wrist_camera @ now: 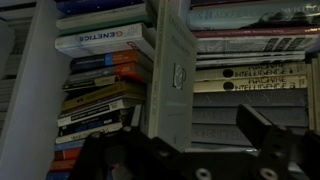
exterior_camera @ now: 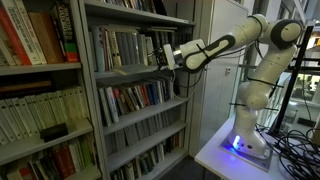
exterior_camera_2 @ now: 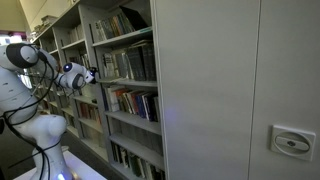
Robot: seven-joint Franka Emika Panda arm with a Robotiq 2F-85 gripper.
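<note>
My gripper [exterior_camera: 160, 54] is at the upper shelves of the grey bookcase, on the end of the white arm reaching in from the right. In the wrist view its dark fingers stand apart at the bottom, open, with nothing seen held between them. A grey upright book [wrist_camera: 175, 80] with a small emblem lies ahead of the gripper in that view. To its left is a stack of books, including a white one marked GENETICS [wrist_camera: 100, 40]. On its right sit yellowish volumes [wrist_camera: 250, 84] and a row of dark volumes [wrist_camera: 250, 115].
Rows of books [exterior_camera: 40, 115] fill the bookcase at left. A white table [exterior_camera: 225, 155] carries the arm's base [exterior_camera: 250, 140], with loose black cables [exterior_camera: 295, 150] behind it. Open floor space lies between the table and the shelves.
</note>
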